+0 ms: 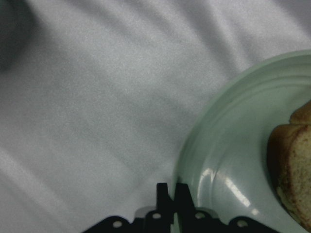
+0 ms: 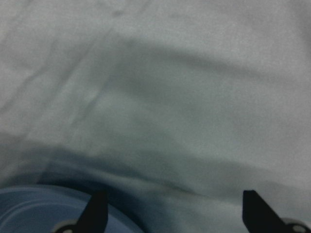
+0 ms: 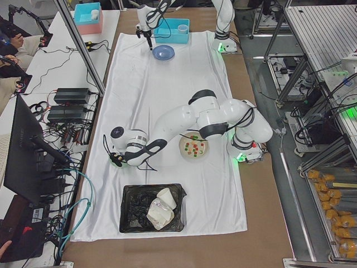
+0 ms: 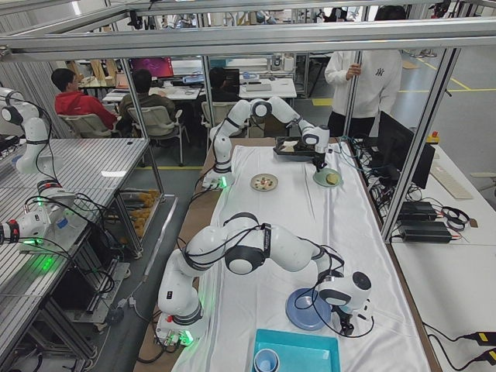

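Observation:
A green plate [image 1: 228, 126] with bread [image 1: 291, 174] lies on the white cloth, also seen in the right camera view [image 4: 322, 178]. My left gripper is at that plate's rim, its fingertips close together; whether they grip the rim is unclear. My right gripper stands open with nothing visible between its fingers, beside a blue plate [image 2: 43, 211], also seen in the right camera view [image 4: 302, 314].
A cream plate of small coloured pieces [image 4: 263, 183] lies near the left arm. A black lined tray [image 3: 134, 206] holds white items. A blue bin [image 4: 294, 349] with a cup stands beside the blue plate. The cloth's middle is clear.

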